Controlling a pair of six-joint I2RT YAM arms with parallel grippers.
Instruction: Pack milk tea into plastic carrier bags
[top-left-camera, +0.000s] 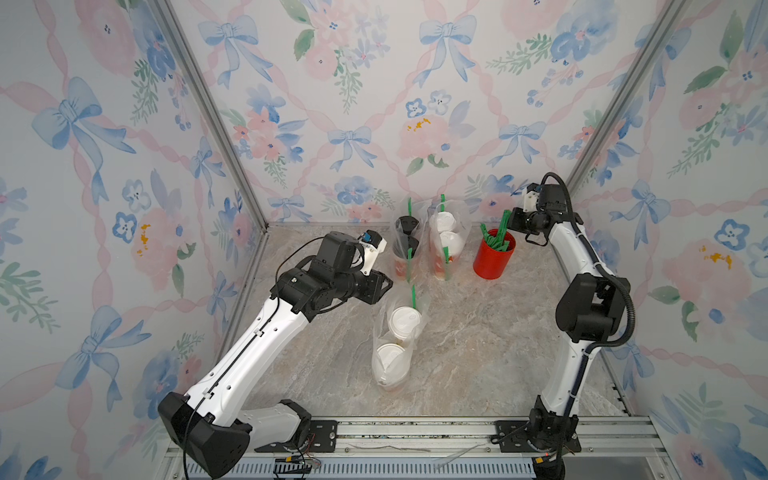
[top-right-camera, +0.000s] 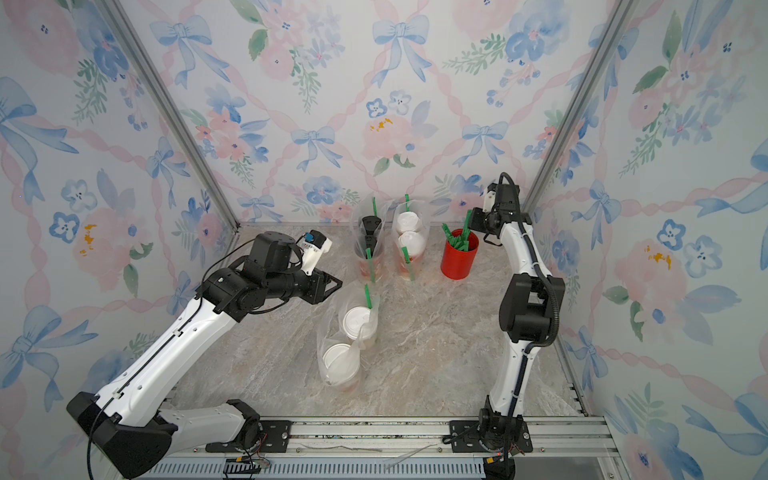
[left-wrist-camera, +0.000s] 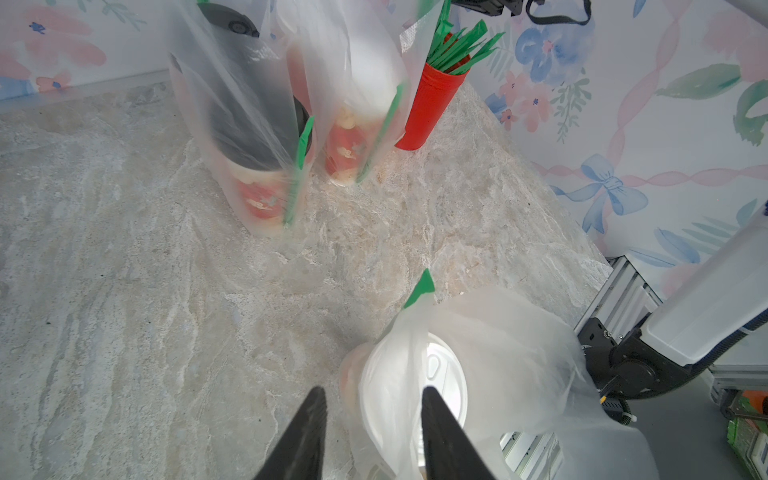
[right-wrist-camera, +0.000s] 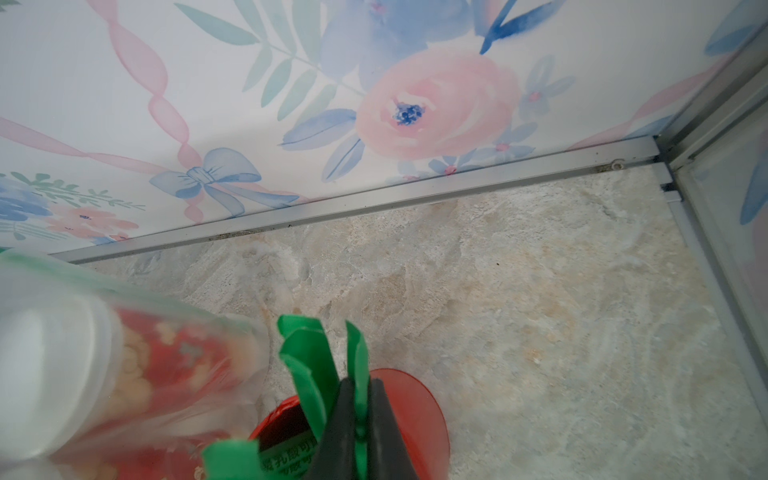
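Note:
In the right wrist view my right gripper is shut on a thin green straw (right-wrist-camera: 357, 352), over the mouth of the red cup (right-wrist-camera: 420, 416). Other green straws (right-wrist-camera: 308, 352) stand beside it in that cup. My left gripper is open above a clear plastic bag (left-wrist-camera: 512, 352) with white-lidded milk tea cups in it; a fold of the film lies in line with the gap, and I see nothing gripped. From above, this front bag (top-left-camera: 389, 370) holds two cups (top-left-camera: 405, 322), with one green straw (top-left-camera: 413, 294) at its back side.
Behind it stand two more bagged pairs, one with black-lidded cups (top-left-camera: 405, 240) and one with white-lidded cups (top-left-camera: 450, 244), both with green straws. The red cup is right of them. Bare tabletop (top-left-camera: 504, 344) lies at front right.

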